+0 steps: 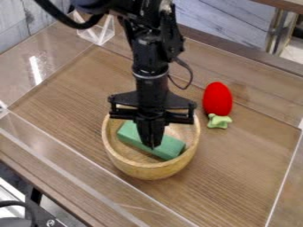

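My black gripper [151, 137] hangs over a wooden bowl [178, 167], its fingertips low inside it, just at a green block [161, 151] that lies on the bowl's bottom. The fingers look close together; whether they touch the block I cannot tell.
A red oval object [217, 98] and a small pale green piece [219, 126] lie right of the bowl. The wooden table [236, 186] is clear at the front right and the left. A clear plastic item [97, 28] sits at the back left.
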